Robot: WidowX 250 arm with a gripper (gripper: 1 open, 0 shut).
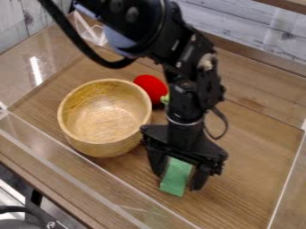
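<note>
My black gripper (pixel 184 163) is low over the wooden table, open, with its fingers around a green block (pixel 176 177) lying near the front centre. Whether the fingers touch the block is hard to tell. A yellow wooden bowl (pixel 104 118) sits to the left, and a red object (pixel 149 87) lies behind the bowl, partly hidden by the arm.
The table (pixel 255 143) is clear on the right. A raised rim borders it at the back. A dark cable lies at the bottom left corner, and a small green piece shows behind the arm near the red object.
</note>
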